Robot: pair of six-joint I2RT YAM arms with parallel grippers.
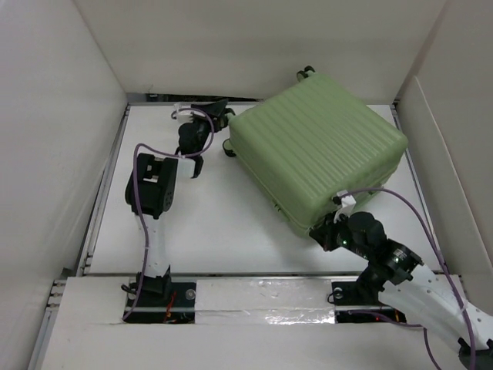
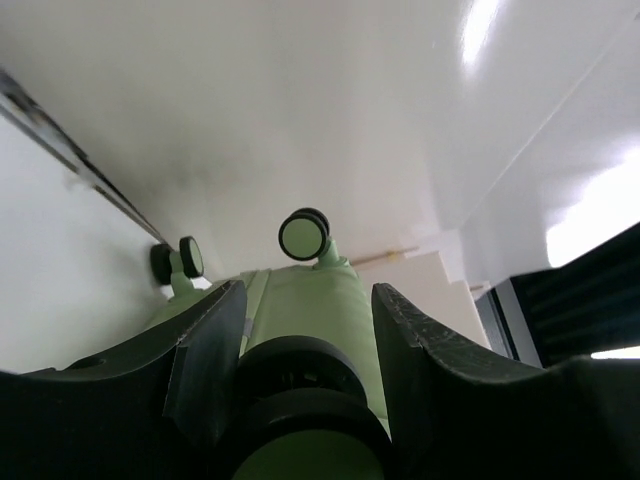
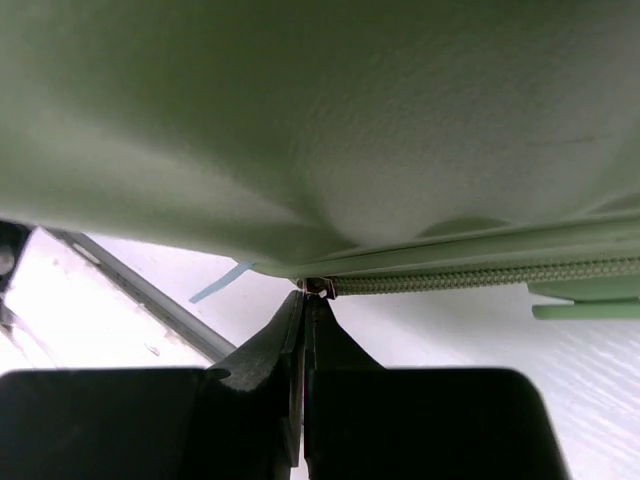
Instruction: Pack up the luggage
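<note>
A green ribbed suitcase (image 1: 320, 139) lies closed on the white table, turned at an angle. At its far left corner, my left gripper (image 1: 229, 114) is shut on the suitcase's corner wheel (image 2: 308, 405), which sits between the two fingers in the left wrist view. Other wheels (image 2: 303, 235) show farther along that same end. At the near corner, my right gripper is shut on the zipper pull (image 3: 318, 287), where the zipper (image 3: 490, 275) rounds the corner. The suitcase's inside is hidden.
White walls (image 1: 246, 46) close in the table at the back and both sides. Bare table (image 1: 208, 223) lies to the left and front of the suitcase. A metal rail (image 1: 231, 274) runs along the front edge.
</note>
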